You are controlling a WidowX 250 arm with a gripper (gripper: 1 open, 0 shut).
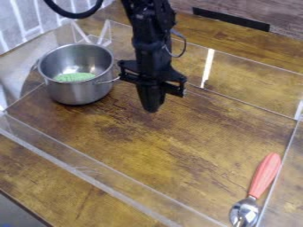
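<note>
My black gripper [149, 93] hangs low over the middle of the wooden table, just to the right of a steel pot [83, 94]. Its fingers look close together, with nothing visible between them. The pot stands at the left with something green inside. At the lower right lies a metal scoop with a red handle [264, 176].
The wooden table [160, 168] is clear in the middle, front and back right. A whitish railing or edge runs along the back left, behind the pot.
</note>
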